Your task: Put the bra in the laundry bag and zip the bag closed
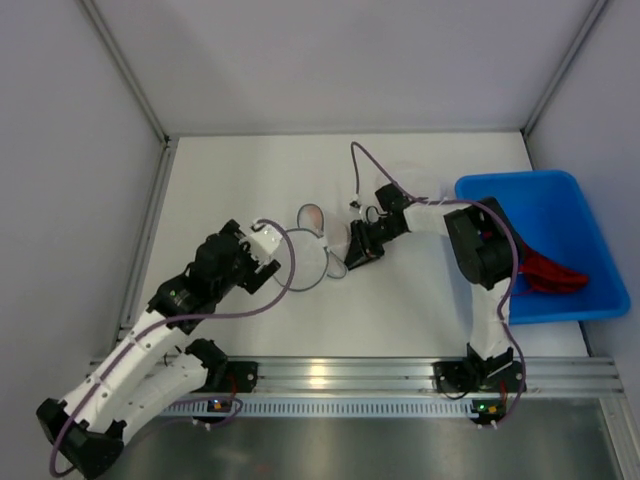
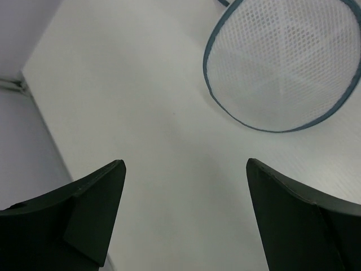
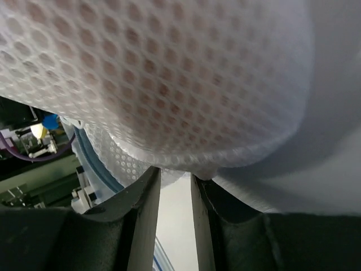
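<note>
The white mesh laundry bag (image 1: 303, 260) lies on the table's middle, its dark-rimmed round end spread out in the left wrist view (image 2: 279, 65). My right gripper (image 1: 352, 258) is shut on the bag's mesh at its right end, with pale fabric over a pinkish layer just above the fingertips; whether that pink is the bra inside cannot be told. My left gripper (image 1: 258, 275) stands open left of the bag, nothing between its fingers.
A blue bin (image 1: 590, 250) with red cloth (image 1: 550, 275) stands at the right. The table (image 1: 200, 180) is clear at the back left and front middle.
</note>
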